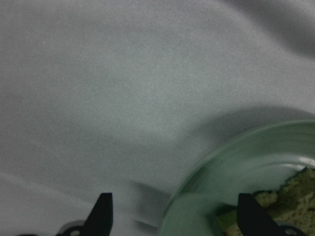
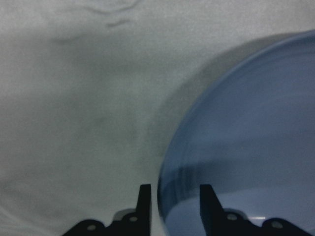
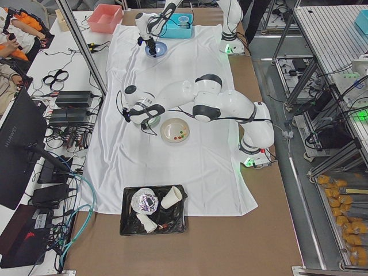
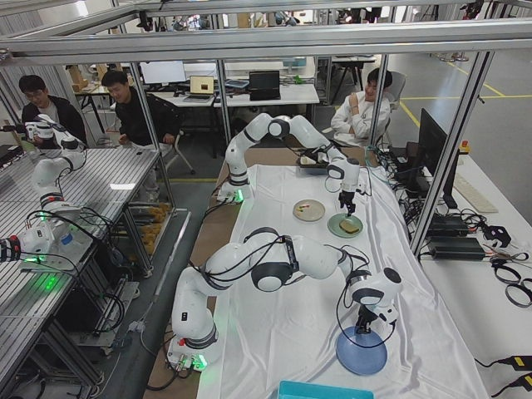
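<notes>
A green plate (image 4: 335,229) holding a piece of food (image 4: 349,228), bread-like, sits on the white cloth; my left gripper is open at its rim, the food close beside one finger in the left wrist view. A blue plate (image 4: 361,357) is farther along the cloth; my right gripper stands open over its rim, the rim between the fingers. A beige plate (image 3: 172,126) with small coloured pieces lies beside the green one.
A black tray (image 3: 127,224) with white cups and a foil-covered item is at one end, a turquoise bin (image 3: 176,32) at the other. The cloth between the plates is clear.
</notes>
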